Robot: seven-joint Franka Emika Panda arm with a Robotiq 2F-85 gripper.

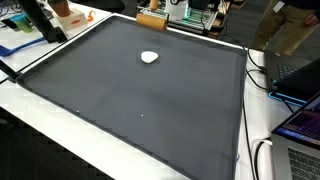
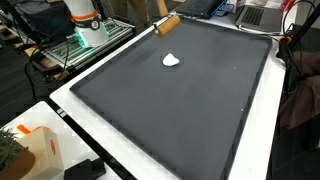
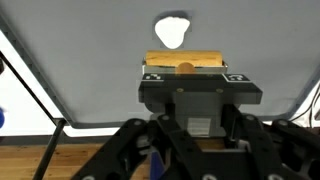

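Observation:
A light wooden piece (image 1: 153, 20), apparently a mallet head with an upright handle, hangs at the far edge of the dark board. In the second exterior view the wooden piece (image 2: 169, 25) shows near the board's back left. From the wrist, its bar (image 3: 205, 58) lies crosswise below my gripper, which is shut on the brown handle. Whether the head touches the board cannot be told. A small white, roughly heart-shaped object (image 3: 172, 32) lies flat on the board, apart from the wooden piece. My gripper is outside both exterior views.
The grey board (image 2: 185, 105) is otherwise bare, with wide free room across its middle. Cables (image 1: 254, 110) and a laptop (image 1: 300, 150) are beside it on the right in the first exterior view. Cups and other objects (image 1: 65, 15) crowd the far left corner.

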